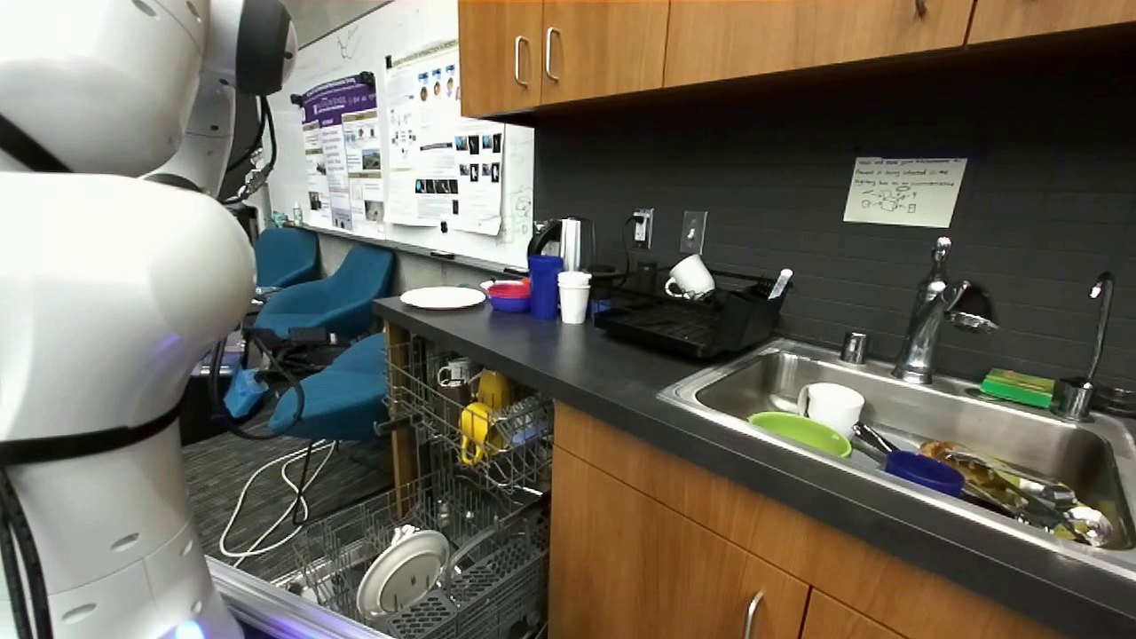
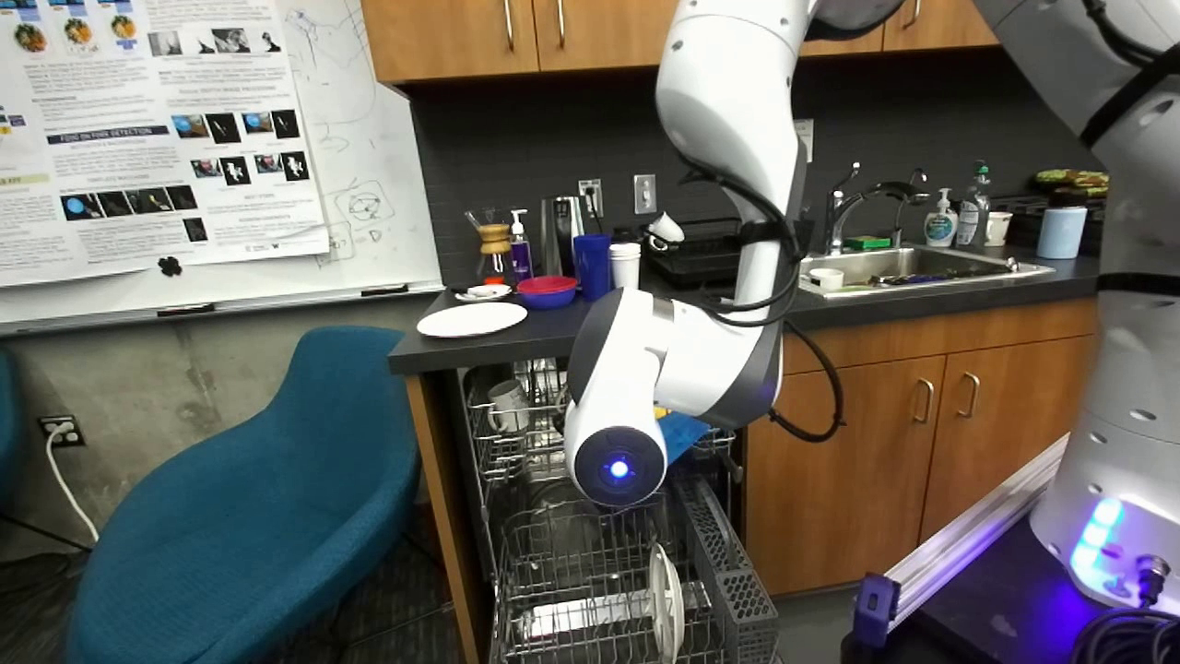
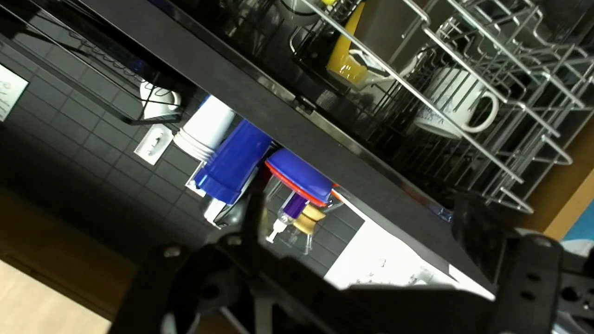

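Observation:
In the wrist view my gripper stands open, its dark fingers (image 3: pixel 257 214) wide apart at the lower edge and nothing between them. Past it, tilted in this view, the dishwasher's wire upper rack (image 3: pixel 515 105) holds a white mug (image 3: pixel 449 103) and something yellow (image 3: pixel 348 53). One white plate (image 1: pixel 405 575) leans in the lower rack (image 1: pixel 319 554). Exterior view 2 shows the bent arm (image 2: pixel 619 365) in front of the dishwasher, hiding most of the gripper. On the counter (image 1: pixel 628 373) are a white plate (image 1: pixel 443 298), stacked bowls (image 1: pixel 508 297), a blue cup (image 1: pixel 544 286) and white cups (image 1: pixel 572 297).
A black drying rack (image 1: pixel 692 314) with a white mug (image 1: pixel 692 277) stands left of the sink (image 1: pixel 735 389). The sink holds a green bowl (image 1: pixel 800 430), a white mug (image 1: pixel 833 406) and a blue bowl (image 1: pixel 924 472). A teal chair (image 2: pixel 265 498) stands left of the dishwasher.

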